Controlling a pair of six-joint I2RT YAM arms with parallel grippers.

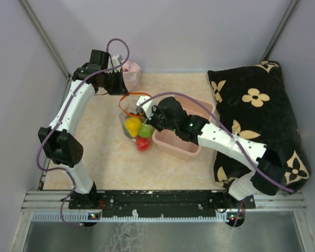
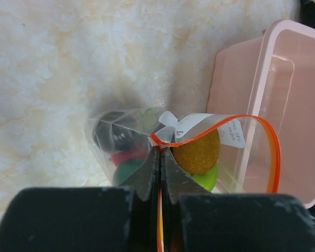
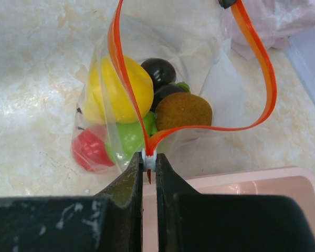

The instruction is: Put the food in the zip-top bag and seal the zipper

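Note:
The clear zip top bag holds plastic food: a yellow pepper, a red item, a green pepper, a brown kiwi-like item and dark items. Its orange zipper forms an open loop. At the far end, my left gripper is shut on the bag's zipper edge. My right gripper grips the other end of the zipper at its white slider, near the pink box.
A pink plastic box stands right of the bag. A pale pink crumpled bag lies at the back. A black flowered cushion fills the right side. The front table surface is clear.

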